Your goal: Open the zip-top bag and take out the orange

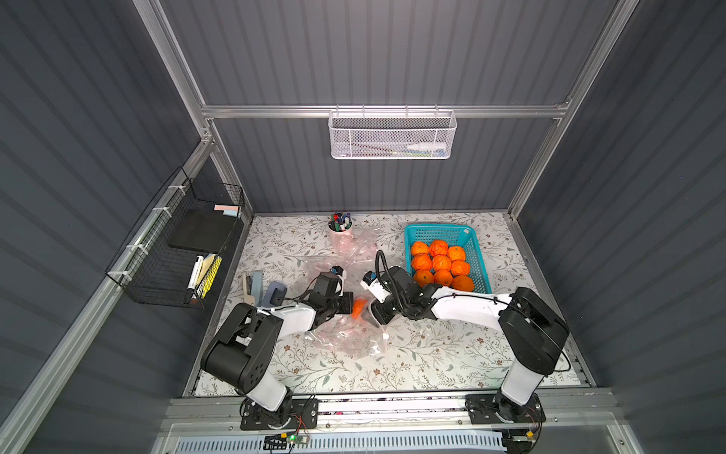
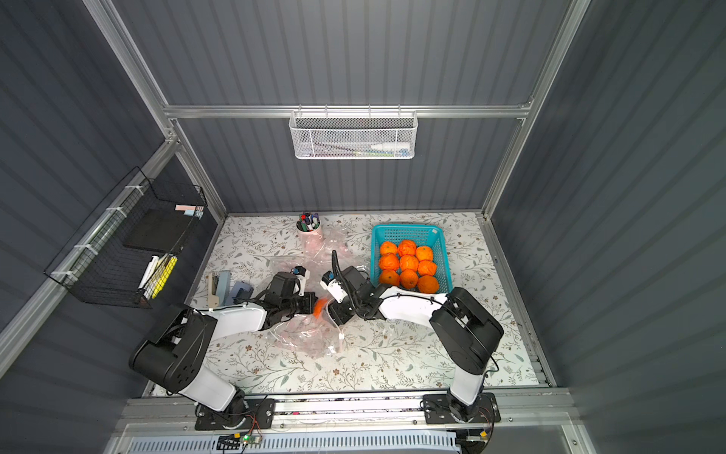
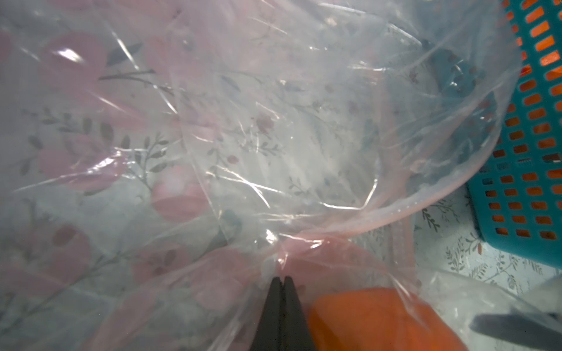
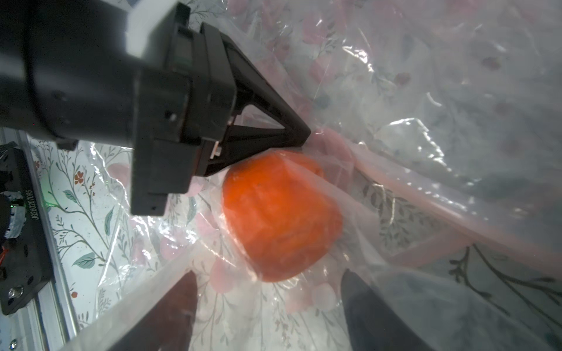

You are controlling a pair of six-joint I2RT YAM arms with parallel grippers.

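Observation:
The clear, pink-patterned zip top bag [image 1: 348, 336] lies spread on the table, its mouth standing open toward the right. Inside it sits the orange [image 4: 281, 216], film draped over part of it. My left gripper is shut beside the orange; creases of film converge at its tips, so it pinches the bag's edge. From the right, my right gripper reaches to the bag's mouth with open fingers [image 4: 366, 310] spread to either side of the orange's near side, film around them. In the top right view, the orange [image 2: 320, 308] shows between both grippers.
A teal basket [image 1: 476, 261] of several oranges stands close behind the right arm. Behind the bag is a pen cup [image 1: 340, 240]. Small grey-blue items [image 1: 258, 287] lie behind the left arm. The front table area is clear.

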